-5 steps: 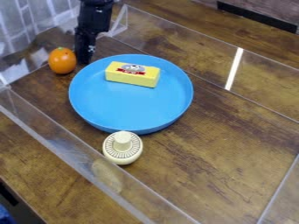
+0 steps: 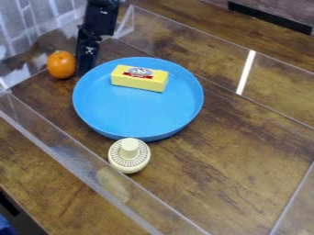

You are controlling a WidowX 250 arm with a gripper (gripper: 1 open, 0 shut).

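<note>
A dark gripper (image 2: 84,53) reaches down from the top left, its lower end beside an orange round fruit or vegetable (image 2: 61,64) at the left; it is too dark and small to see how its fingers stand. Right of them, a blue plate (image 2: 138,119) holds a yellow box (image 2: 140,78) with a red label, on its upper part. Below the plate stands a cream, ribbed round object (image 2: 128,156) with a knob on top.
Clear plastic walls (image 2: 86,170) run along the left and top-left edges of the wooden table (image 2: 233,138). The table's right side has a clear wall too, with a white strip (image 2: 245,72) on the wall at the upper right.
The orange object has shifted slightly down and left from where it was a second ago. The gripper has moved only slightly; the plate and box look unchanged.
</note>
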